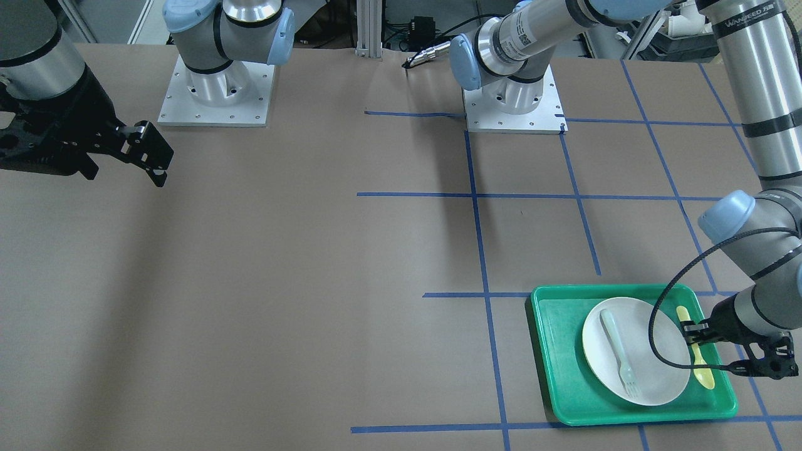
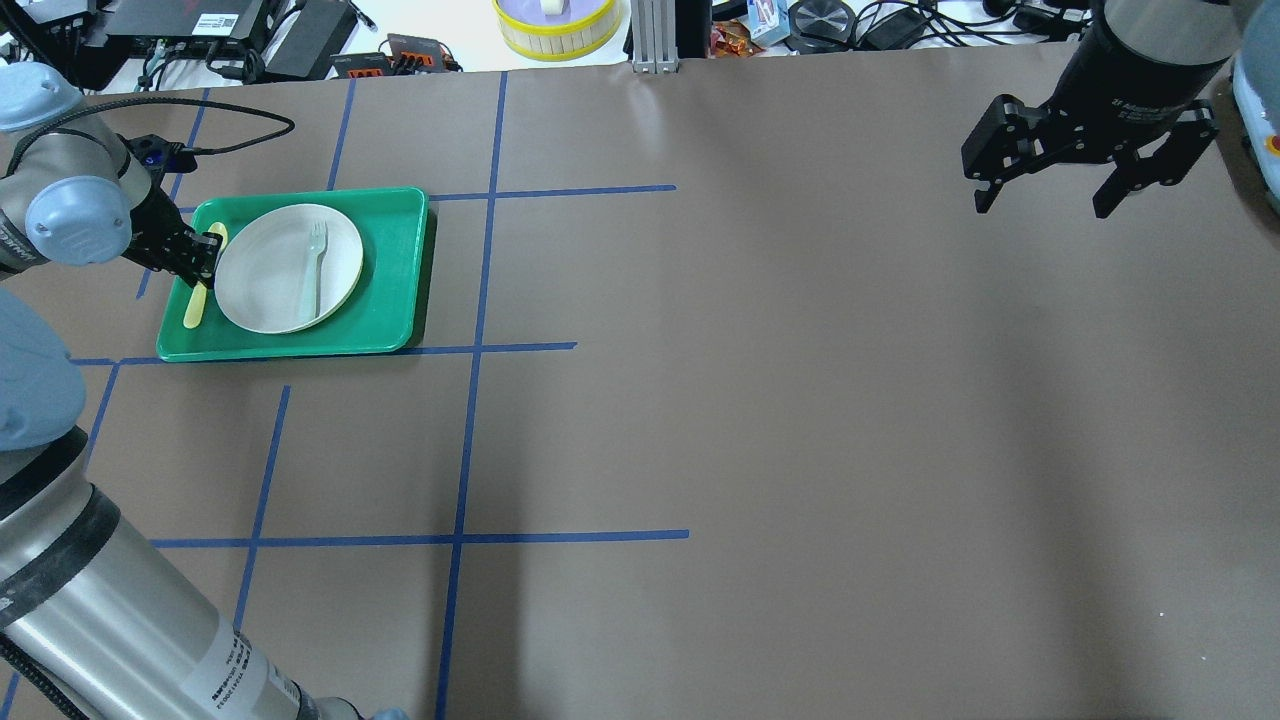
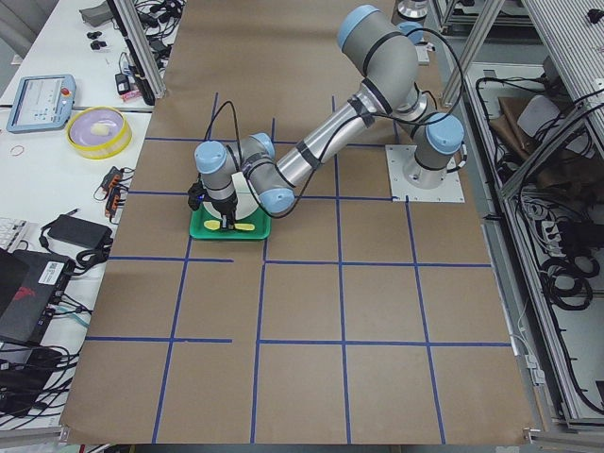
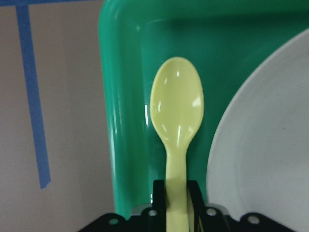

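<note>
A green tray (image 1: 564, 353) holds a white plate (image 1: 646, 376) with a pale fork (image 1: 618, 346) lying on it. My gripper is shut on the handle of a yellow spoon (image 4: 176, 96), whose bowl is over the tray's strip beside the plate, on the side away from the fork. In the top view the gripper (image 2: 206, 262) is at the tray's left part; whether the spoon touches the tray floor is unclear.
Another arm's dark gripper (image 2: 1080, 156) hangs at the top right of the top view. Most of the tabletop (image 2: 840, 420), marked with blue tape lines, is clear. Cables and devices line the edge beyond.
</note>
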